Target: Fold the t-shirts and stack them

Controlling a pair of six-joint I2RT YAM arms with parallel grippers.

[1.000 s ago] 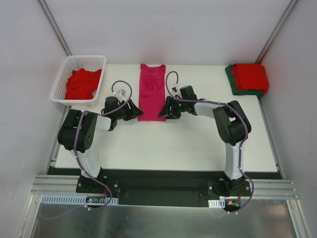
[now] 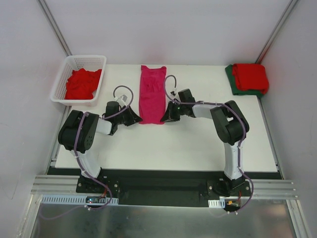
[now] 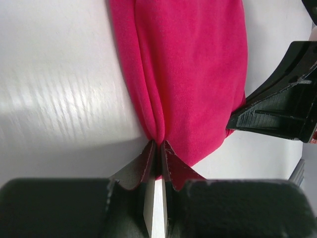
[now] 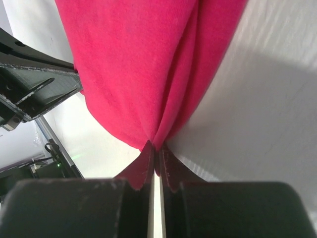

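A pink T-shirt (image 2: 152,91) lies lengthwise in the middle of the table, folded into a narrow strip. My left gripper (image 2: 140,121) is shut on its lower left corner; in the left wrist view the pink cloth (image 3: 183,74) runs into the pinched fingertips. My right gripper (image 2: 163,120) is shut on the lower right corner, and the right wrist view shows the cloth (image 4: 129,59) gathered between its fingertips.
A white basket (image 2: 63,82) with red cloth (image 2: 81,85) sits at the back left. A folded red shirt (image 2: 250,75) on green cloth (image 2: 233,87) lies at the back right. The front of the table (image 2: 163,151) is clear.
Both grippers have closed on the lower corners and moved slightly toward the table's front, drawing the pink shirt's lower edge a little that way.
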